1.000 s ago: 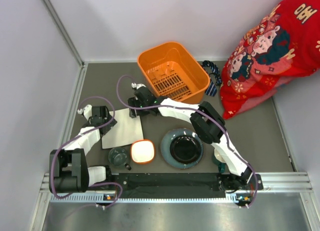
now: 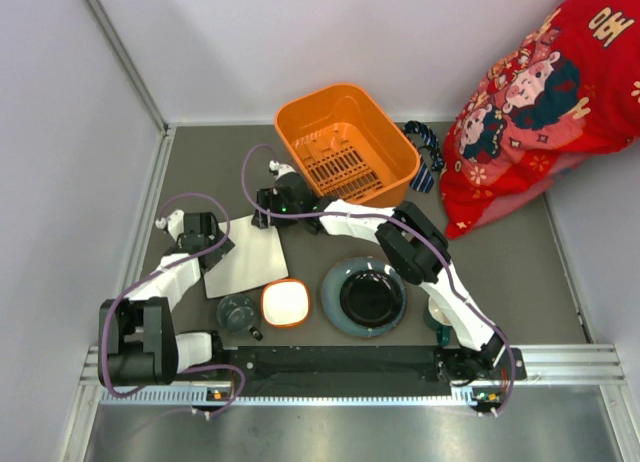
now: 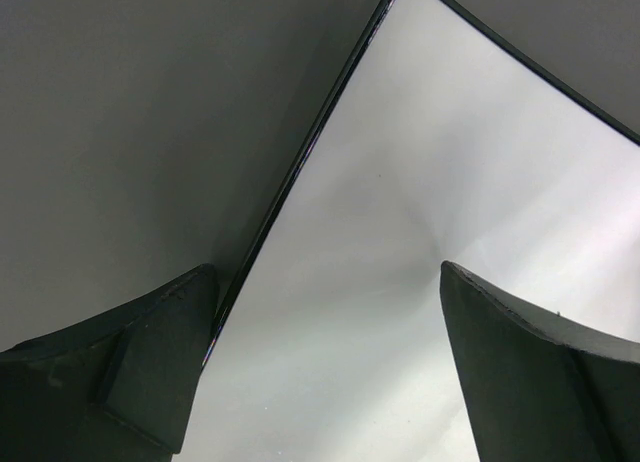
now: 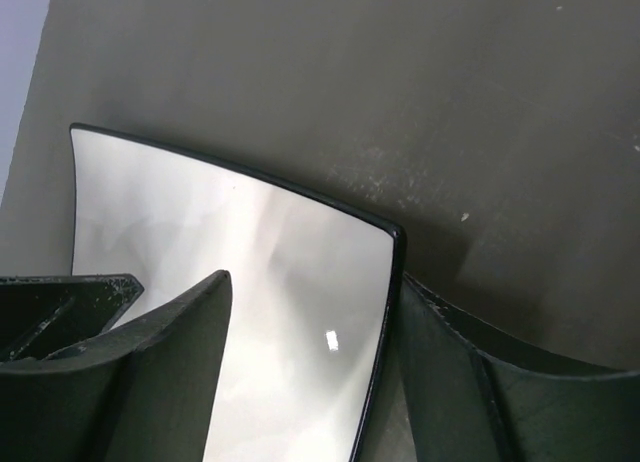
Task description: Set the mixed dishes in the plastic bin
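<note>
A white square dish (image 2: 243, 262) with a dark rim lies on the grey table. My left gripper is open at its left edge, one finger at the rim and the other over the white surface. My right gripper is open at the dish's far right corner, its fingers either side of that corner or edge. An orange plastic bin (image 2: 390, 142) stands at the back. In front lie a blue plate (image 2: 340, 322) with a black dish (image 2: 369, 299), an orange-rimmed white dish (image 2: 285, 302) and a dark grey pot (image 2: 237, 313).
A teal item (image 2: 441, 331) is partly hidden under the right arm. A dark striped object (image 2: 424, 167) lies beside the bin, and a large red patterned bag (image 2: 540, 92) fills the back right. The table's right side and back left are otherwise clear.
My right gripper has shifted very slightly at the dish's far corner. Little else has visibly changed.
</note>
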